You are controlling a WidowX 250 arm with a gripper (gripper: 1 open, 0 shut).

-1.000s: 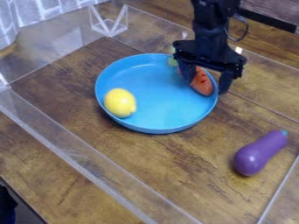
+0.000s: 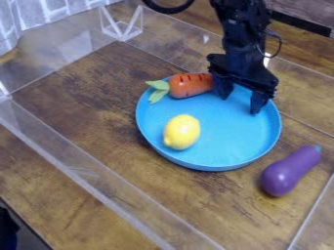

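Note:
My black gripper [image 2: 237, 86] is lowered to the back right of the blue bowl [image 2: 229, 132], open, with its fingertips down at the bowl's inside. An orange toy carrot [image 2: 189, 85] with pale green leaves lies on the bowl's back left rim, just left of my gripper. A yellow lemon-like toy [image 2: 182, 131] sits in the bowl's left part.
A purple toy eggplant [image 2: 290, 171] lies on the wooden table [image 2: 156, 205] at the right, outside the bowl. The table's left part is bare, behind clear plastic walls.
The carrot has shifted left and forward to the rim and lies crosswise. The bowl has moved rightward, the lemon with it. My gripper stays at the back right.

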